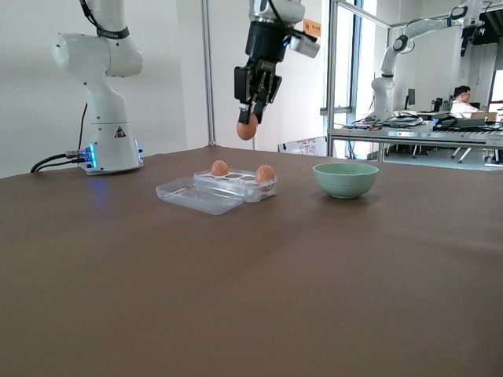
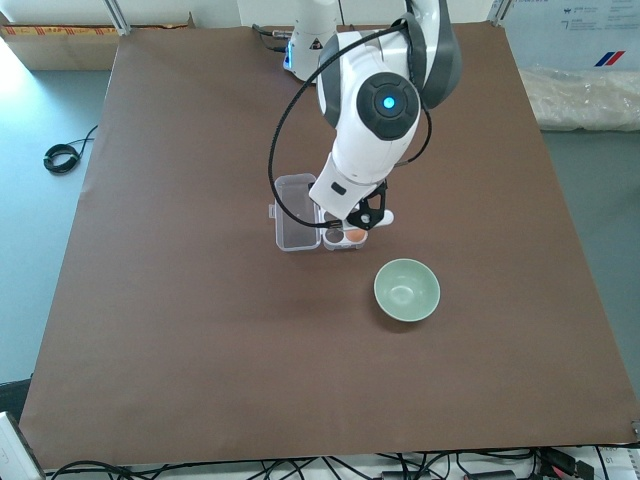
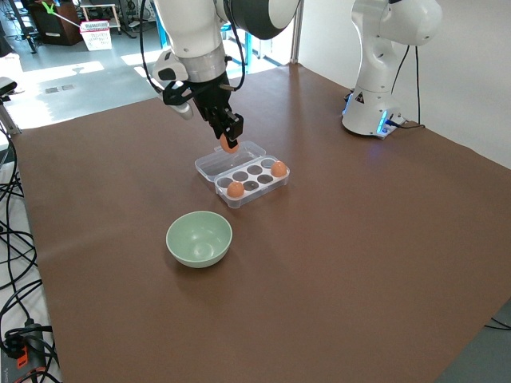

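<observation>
My black gripper (image 1: 251,110) is shut on an egg (image 1: 247,129), held in the air above the clear egg carton (image 3: 255,183); in the camera left view the arm largely hides the carton. Two other brown eggs sit in the carton, one (image 3: 235,189) at its near end and one (image 3: 279,168) at the other. The carton's lid (image 2: 295,230) lies open beside the tray. A mint green bowl (image 3: 199,238) stands empty on the brown table, apart from the carton.
The brown table (image 2: 200,350) is mostly bare. A second white robot arm (image 1: 110,129) stands at the back. Cables (image 3: 24,295) run outside the table edge.
</observation>
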